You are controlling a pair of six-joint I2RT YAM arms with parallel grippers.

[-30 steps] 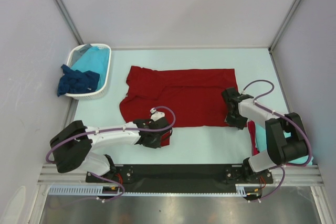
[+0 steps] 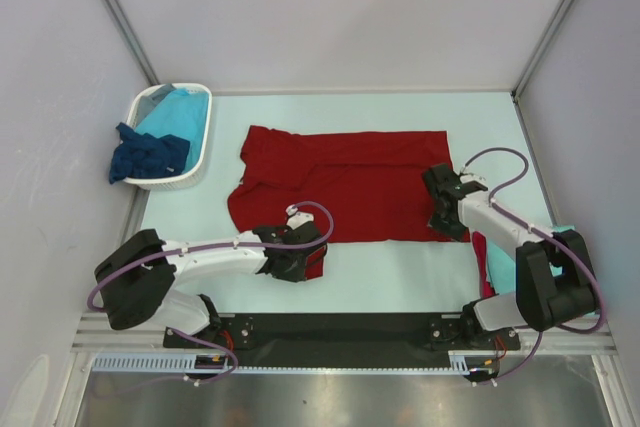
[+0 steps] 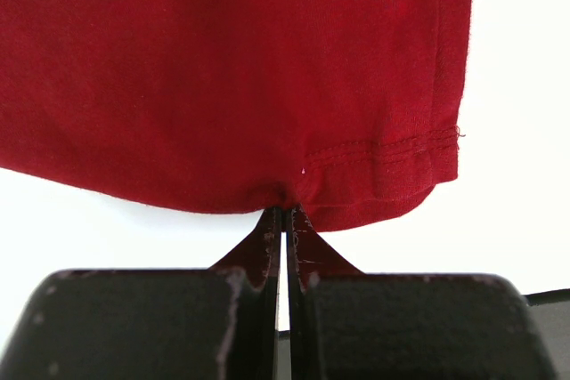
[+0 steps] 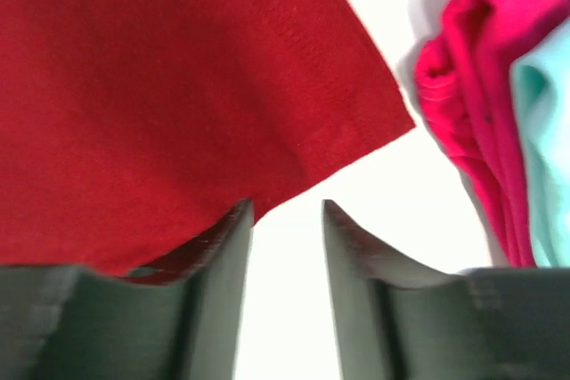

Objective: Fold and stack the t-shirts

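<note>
A dark red t-shirt [image 2: 350, 187] lies spread on the white table, its upper part folded over. My left gripper is shut at the shirt's near edge by a hemmed corner, where the fabric bunches at the fingertips. In the right wrist view, my right gripper stands open above the shirt's near right edge, close to a corner of red cloth [image 4: 374, 117], with bare table between its fingers.
A white basket [image 2: 185, 177] with blue and cyan clothes sits at the back left. At the front right lie a crimson cloth [image 4: 472, 86] and a light cyan one [image 4: 543, 140]. The back strip of table is otherwise clear.
My right arm has shifted slightly to the right along the shirt's near edge. The left arm and the shirt look unchanged.
</note>
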